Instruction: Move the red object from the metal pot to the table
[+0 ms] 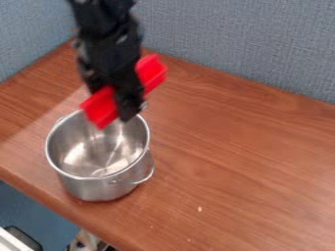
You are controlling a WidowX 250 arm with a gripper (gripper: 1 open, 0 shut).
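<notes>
The red object (152,72), long and blurred by motion, hangs tilted above the metal pot. My black gripper (128,98) is shut on its middle, so that red shows on both sides of the fingers. Below, the silver metal pot (97,184) stands near the table's front left edge, and the part of its inside that shows is empty. The lower end of the red object overlaps the pot's far rim in this view.
Bare wooden table (242,162) stretches to the right of the pot. A grey-blue partition (249,39) runs along the back. At the lower left, the table edge drops off beside the pot.
</notes>
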